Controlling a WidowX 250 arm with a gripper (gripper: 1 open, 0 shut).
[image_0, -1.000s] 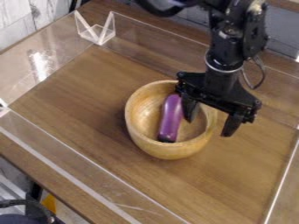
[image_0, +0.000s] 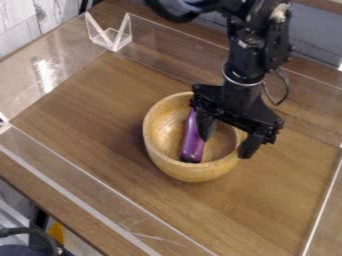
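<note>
A yellow-tan bowl (image_0: 182, 164) sits near the middle of the wooden table with a purple elongated object (image_0: 193, 143) inside, leaning along its left-middle. My black gripper (image_0: 227, 128) hangs over the bowl's back and right part, open, its fingers spread wide from around the purple object's upper end to past the bowl's right rim. The fingers partly hide the bowl's interior and the top of the purple object.
A small clear plastic item (image_0: 112, 36) stands at the back left. The table (image_0: 80, 130) is bare to the left, right and front of the bowl.
My gripper has moved slightly left over the bowl, toward the purple object's upper end. The bowl and purple object look about the same.
</note>
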